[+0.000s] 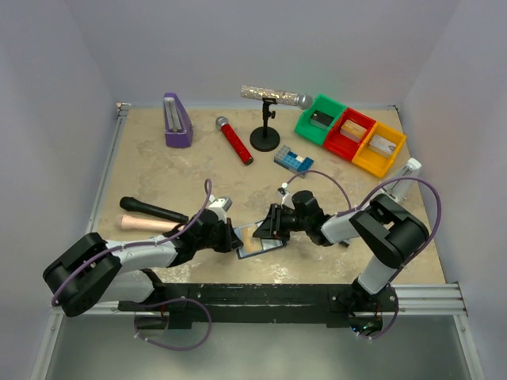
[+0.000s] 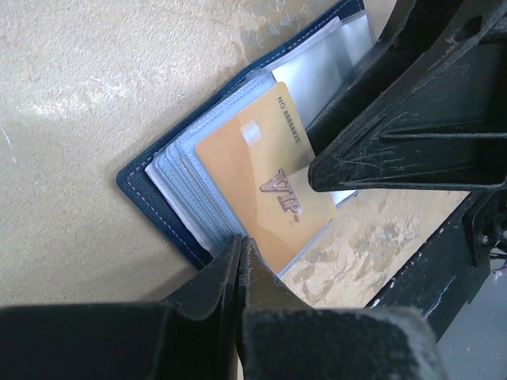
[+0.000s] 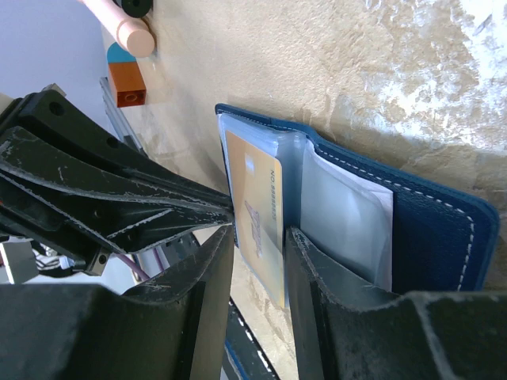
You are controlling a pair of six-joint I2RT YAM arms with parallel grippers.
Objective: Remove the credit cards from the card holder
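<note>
An open card holder with dark blue covers [image 2: 139,178] and clear sleeves lies between my grippers, tilted in the top view. A gold VIP card [image 2: 261,170] sits in its top sleeve. My left gripper is shut, its tips against the sleeves' edge, with no card seen between them. Over the gold card [image 3: 257,202] stands my right gripper, part open, its fingers [image 3: 295,245] on either side of the card's face in the right wrist view. In the left wrist view a right fingertip [image 2: 321,170] overlaps the card; whether it grips is unclear.
Behind stand green [image 1: 317,119], red [image 1: 346,133] and yellow [image 1: 379,150] bins, a microphone stand [image 1: 264,138], a red microphone [image 1: 234,141] and a blue block [image 1: 294,160]. Black [image 1: 153,209] and pink [image 1: 148,224] rods lie left. Mid-table is clear.
</note>
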